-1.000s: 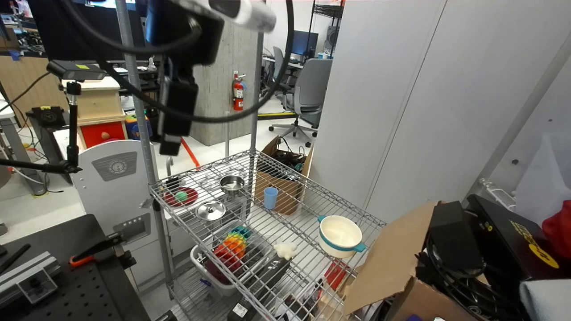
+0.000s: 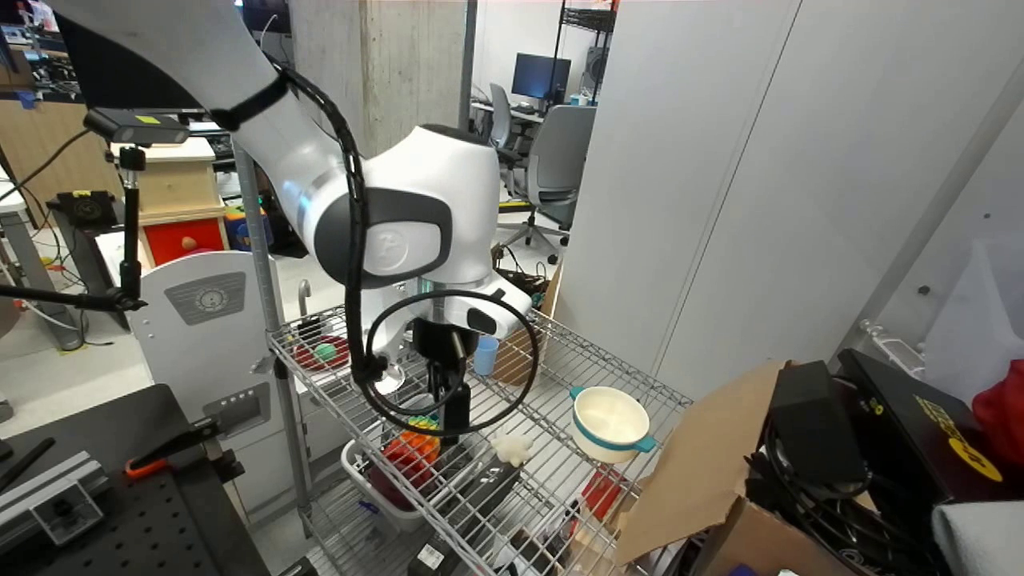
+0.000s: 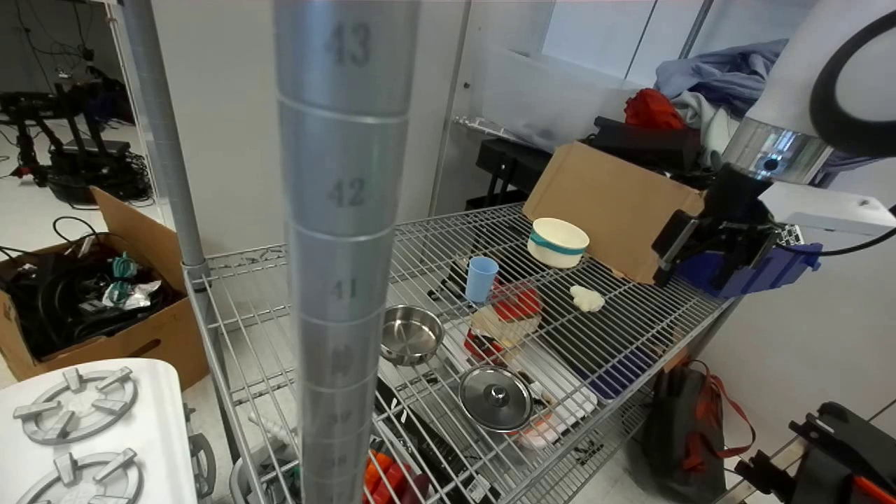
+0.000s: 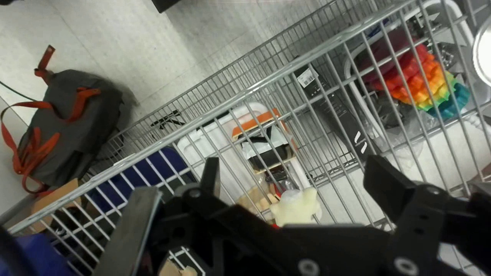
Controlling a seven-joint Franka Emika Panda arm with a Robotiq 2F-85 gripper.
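Observation:
My gripper stands open above the wire shelf (image 3: 252,332), with its fingers wide apart. In the wrist view a pale, lumpy piece (image 4: 299,206) lies on the wires, low in the gap between the fingers as seen from there. Exterior view 2 puts the gripper (image 3: 698,267) higher than that piece (image 3: 586,298) and to its right, clear of it. From exterior view 1, the arm and a looped cable partly cover the gripper (image 2: 453,408), and the pale piece (image 2: 511,448) shows just right of it.
On the shelf are a cream pot (image 3: 558,242) with a teal band, a blue cup (image 3: 481,280), a steel pan (image 3: 411,334) and a lid (image 3: 495,398). An open cardboard box (image 2: 706,470) borders one end. Bins lie on the level below.
From high at the upper left in exterior view 1, the arm has swung right and down over the shelf. It now hides the pan and partly the lid. The shelf items look unmoved.

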